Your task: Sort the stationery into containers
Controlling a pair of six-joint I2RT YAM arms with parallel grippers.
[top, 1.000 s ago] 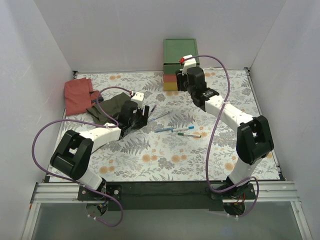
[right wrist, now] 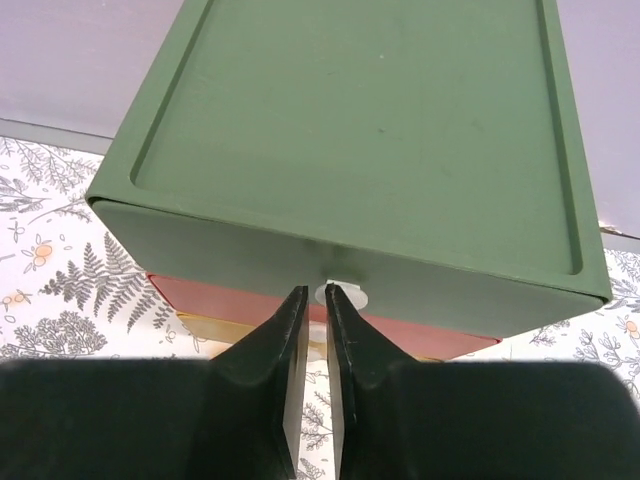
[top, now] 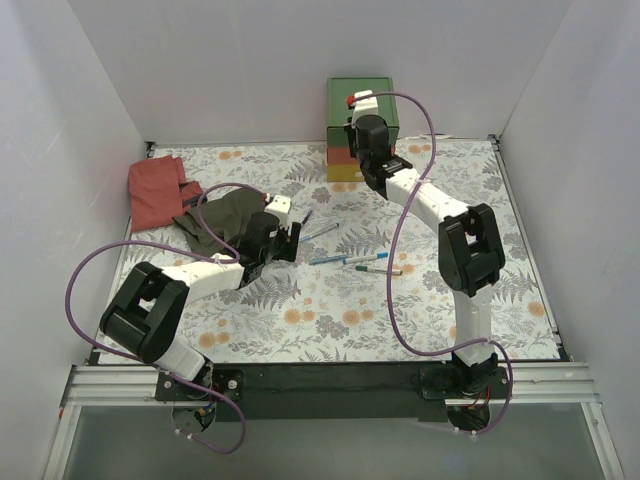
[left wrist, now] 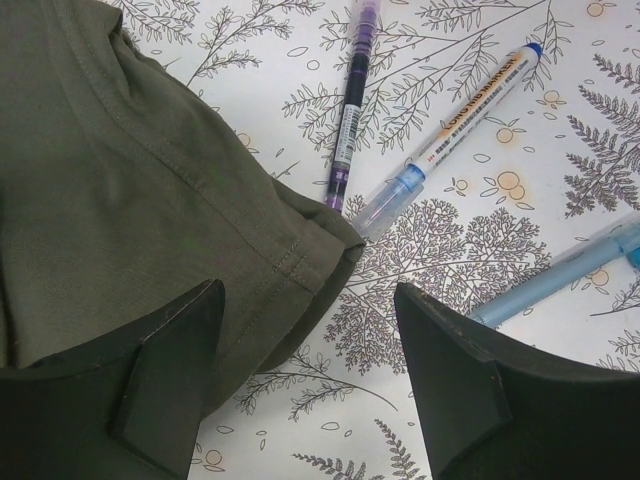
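Note:
The green cabinet [right wrist: 370,130] stands at the back wall, its top drawer green, with a red [right wrist: 225,298] and a yellow drawer [right wrist: 205,328] below. My right gripper is at the top drawer's white knob [right wrist: 347,293]; its fingertips are close together with a narrow gap, and whether they touch the knob cannot be told. My left gripper stands open above the edge of a dark olive cloth item [left wrist: 170,220], nothing visibly held. Beyond it lie a purple pen [left wrist: 350,120], a white pen with blue ends [left wrist: 470,115] and a light blue pen [left wrist: 560,275].
On the table's middle lie a blue-and-white pen [top: 367,257] and a green-ended pen [top: 379,270]. A red cloth [top: 155,192] rests at the back left, beside the olive one. The table's right side and front middle are clear.
My right arm has moved left and toward the back, bringing its gripper up to the cabinet front. The left gripper has shifted slightly, while pens and cabinet look unmoved.

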